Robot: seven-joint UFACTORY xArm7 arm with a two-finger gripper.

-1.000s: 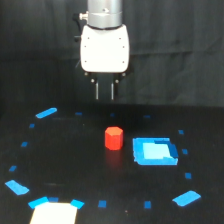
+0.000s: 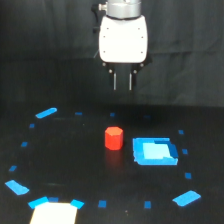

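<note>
A red block (image 2: 114,139) with a hexagon-like outline stands on the dark table, near the middle of the view. To its right lies a small blue tray or frame (image 2: 141,144) with pale blue and white inside it. High above the table, over and slightly right of the red block in the picture, hangs my white gripper (image 2: 122,79). Its two thin dark fingers point down, spread apart with nothing between them.
Blue marks and tape strips (image 2: 46,113) lie scattered over the black table. A cream-white piece (image 2: 55,213) held by blue tape shows at the bottom left edge. Clear table surrounds the red block, and dark curtain hangs behind.
My gripper has shifted right and slightly up, still high above the table. The red block and the blue tray have stayed where they were.
</note>
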